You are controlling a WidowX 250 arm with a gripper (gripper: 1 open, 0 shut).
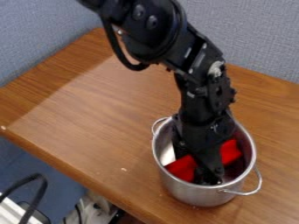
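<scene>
A steel pot [177, 184] with two side handles stands on the wooden table at the lower right. My black gripper [204, 159] reaches down inside it, its fingers largely hidden in shadow and by the pot. A red object [229, 150] lies in the pot on both sides of the gripper, which appears shut on it, though the fingertips are hard to make out.
The wooden table [82, 105] is clear to the left and behind. Its front left edge drops to a blue-grey floor with black cables [40, 184] and a white item. Grey padded walls stand behind.
</scene>
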